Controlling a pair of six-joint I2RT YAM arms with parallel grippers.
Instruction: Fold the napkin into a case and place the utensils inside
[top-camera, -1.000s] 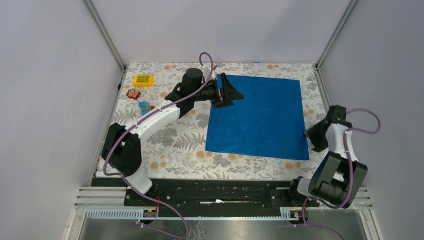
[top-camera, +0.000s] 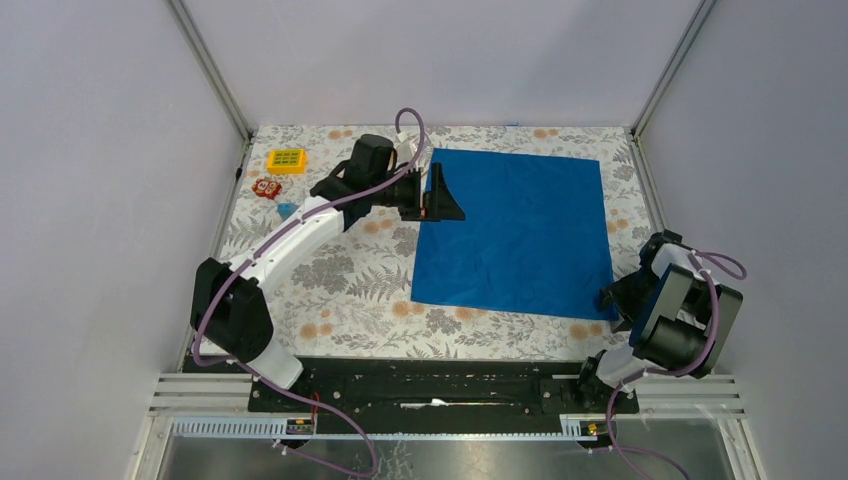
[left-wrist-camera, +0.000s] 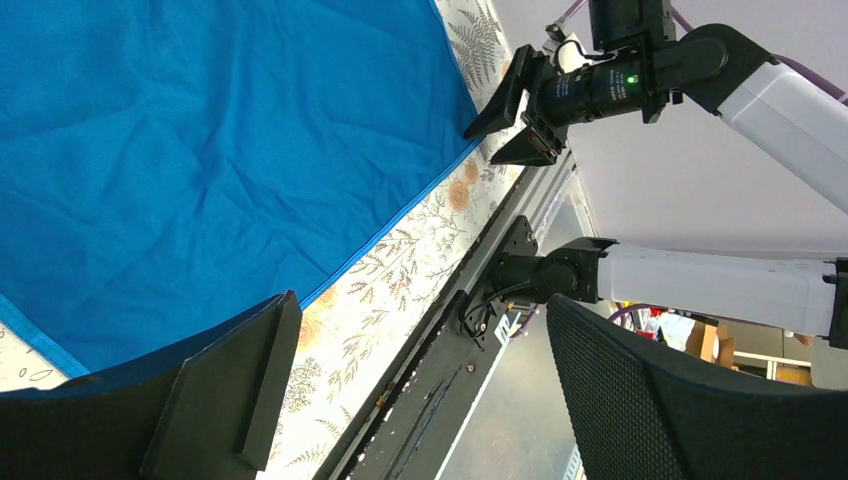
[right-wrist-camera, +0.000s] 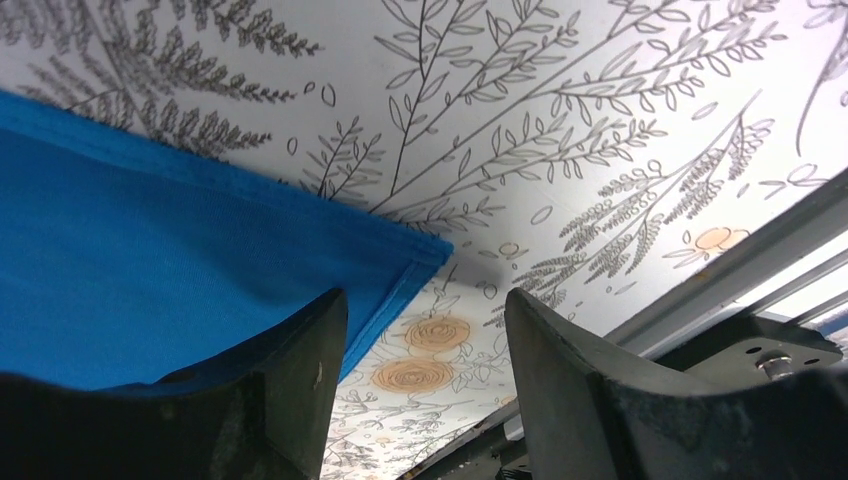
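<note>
A blue napkin (top-camera: 512, 230) lies flat and square on the floral table cover; its corner (right-wrist-camera: 390, 260) is under my right gripper, just beyond the parted fingertips, with nothing held. In the top view the right gripper (top-camera: 612, 307) is low at the napkin's near right corner. My left gripper (top-camera: 433, 200) stands open above the napkin's far left part, its fingers framing the lower left wrist view (left-wrist-camera: 418, 308). I cannot make out any utensils for certain.
A yellow box (top-camera: 287, 160), a red item (top-camera: 267, 188) and a blue item (top-camera: 287, 210) sit at the table's left. The right wall is close beside the right arm. The near edge borders a dark rail (top-camera: 450, 380).
My right gripper has moved toward the near edge and down to the napkin corner. The left gripper has shifted slightly left and toward the near side. The napkin looks unchanged.
</note>
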